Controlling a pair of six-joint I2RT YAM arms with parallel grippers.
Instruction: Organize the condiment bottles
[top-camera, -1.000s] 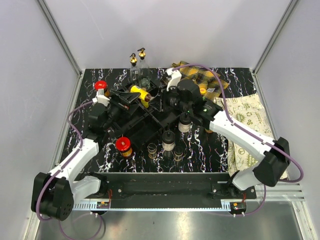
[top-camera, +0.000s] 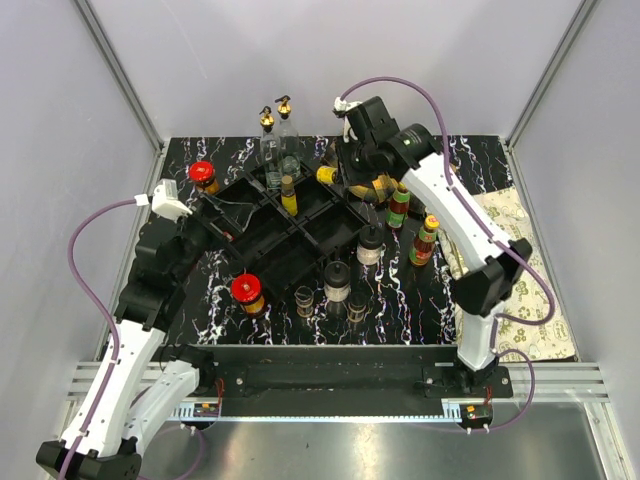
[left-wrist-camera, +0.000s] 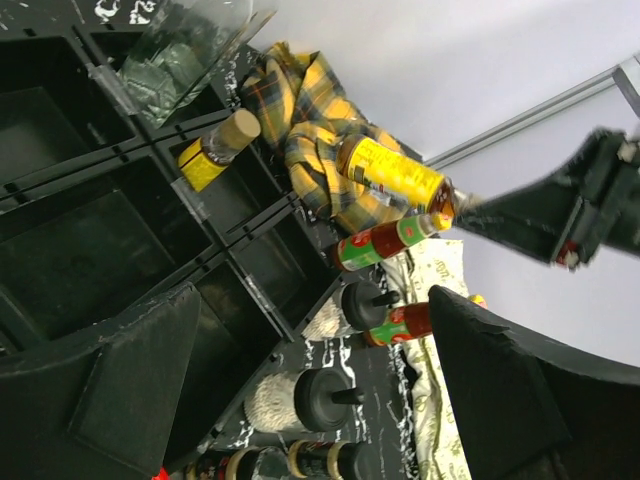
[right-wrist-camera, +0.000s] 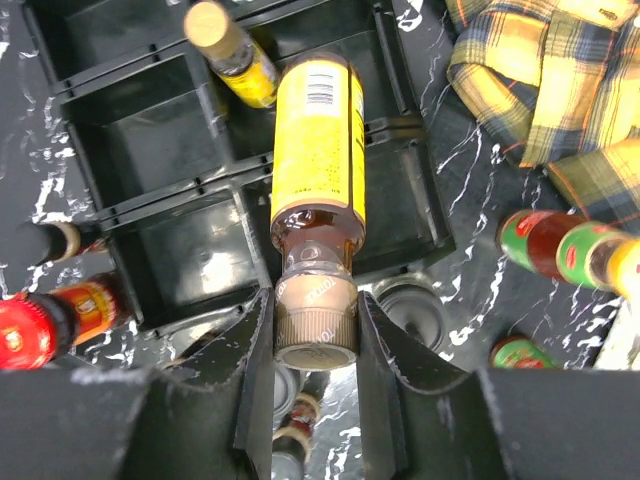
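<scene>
A yellow-labelled bottle with a tan cap (right-wrist-camera: 318, 150) is gripped at its cap end by my right gripper, which is shut on it above the black compartment organizer (top-camera: 262, 232). The left wrist view shows this held bottle (left-wrist-camera: 395, 174) tilted, its base toward the organizer. A second yellow-labelled bottle (top-camera: 289, 196) stands in a rear compartment, beside two clear pump bottles (top-camera: 279, 150) at the back. My left gripper (top-camera: 240, 215) hangs open over the organizer's left part, nothing between its fingers. Two red-and-green bottles (top-camera: 424, 241) stand on the right.
Red-lidded jars (top-camera: 247, 290) stand left of and in front of the organizer. Black-lidded jars (top-camera: 337, 280) and small jars (top-camera: 304, 301) line its front right. A plaid cloth (right-wrist-camera: 560, 80) lies behind, a cream cloth (top-camera: 520, 290) at far right. Several compartments are empty.
The left gripper has drawn back leftward from the bottle and opened. The right gripper has carried the bottle to the right, away from the left one.
</scene>
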